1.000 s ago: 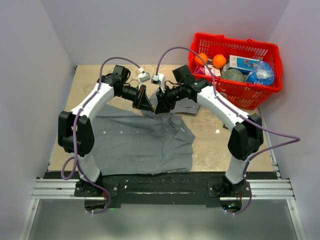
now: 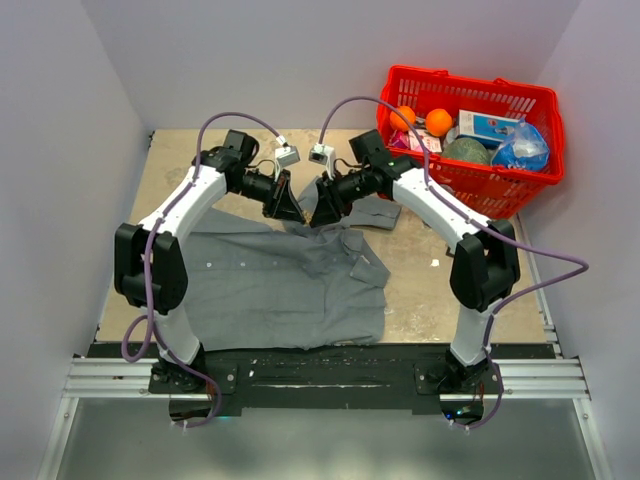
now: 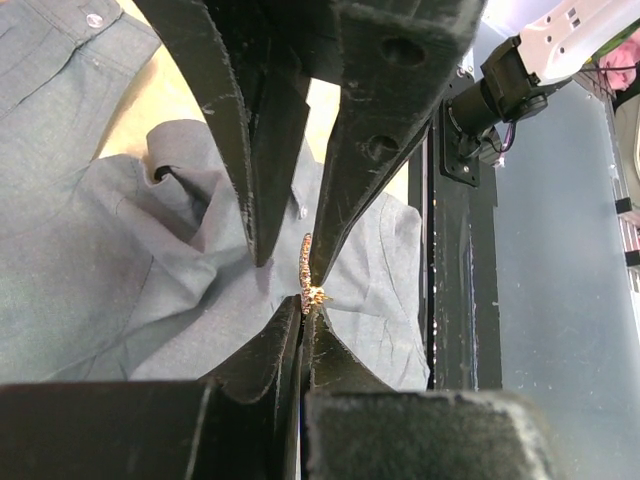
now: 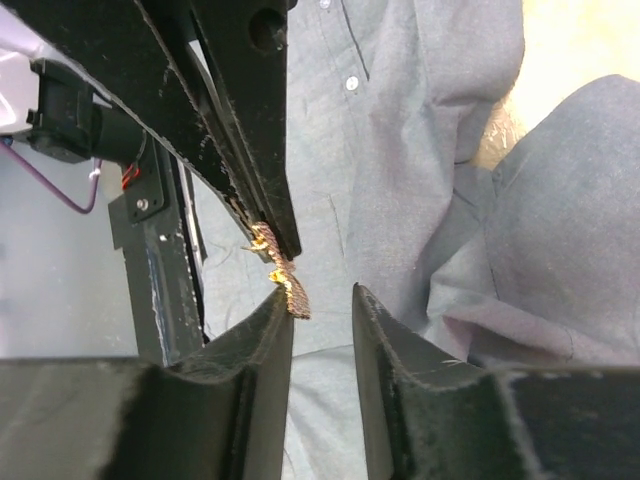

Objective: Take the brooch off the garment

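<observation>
A small gold, beaded brooch (image 3: 306, 272) is pinched in the tips of my left gripper, which is shut on it. In the right wrist view the brooch (image 4: 280, 268) slants away from those tips, over the grey garment (image 4: 400, 180), with no cloth visibly attached. My right gripper is part open, one fingertip close against the brooch's lower end and the other apart from it; contact is hard to tell. From above, both grippers meet over the bunched upper part of the garment (image 2: 260, 300).
A red basket (image 2: 480, 178) with oranges, boxes and a blue bag stands at the back right. Bare table (image 2: 420, 300) lies to the right of the garment. Purple cables (image 2: 490, 230) loop above both arms.
My right arm has shifted slightly, its wrist moving a little to the right and its cable swinging inward. The left arm has stayed almost still.
</observation>
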